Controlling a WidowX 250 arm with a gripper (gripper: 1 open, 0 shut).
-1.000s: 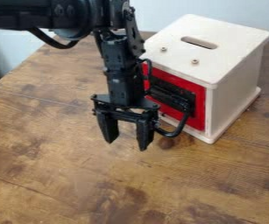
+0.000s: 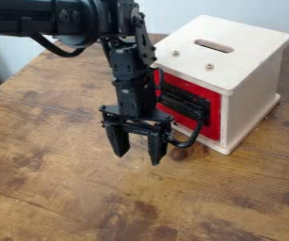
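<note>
My black gripper (image 2: 136,151) hangs pointing down over the wooden table, in front and left of a pale wooden box (image 2: 245,104). Its two fingers are apart, with only table visible between them. The box has a slot and two small knobs on top and a red front panel (image 2: 212,121), partly hidden behind my arm and its cable.
The brown wooden table (image 2: 72,188) is clear at the front and left. A white wall stands behind, and the table's far left edge is in view.
</note>
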